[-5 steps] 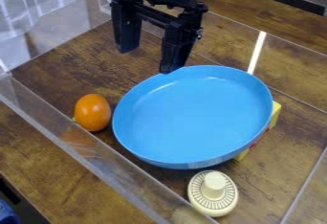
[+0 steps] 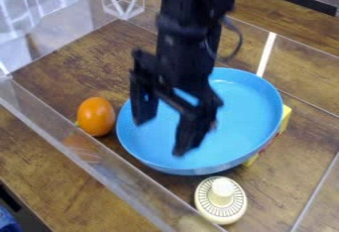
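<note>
My dark gripper [image 2: 169, 117] is low over the blue oval tray [image 2: 252, 107], blurred, its fingers spread open across the middle of it. I cannot see anything between them. An orange egg-shaped object [image 2: 95, 116] sits just left of the tray, outside it. A white round lidded item [image 2: 221, 204] lies below the tray at the lower right. A yellow object [image 2: 273, 141] is partly hidden under or behind the tray's right edge.
Transparent walls [image 2: 106, 172] run along the left and lower left. Bare wooden surface lies at the upper left behind the gripper and along the right side.
The gripper has moved downward in the view, from above the tray's back to over its middle. The tray and other objects look unmoved.
</note>
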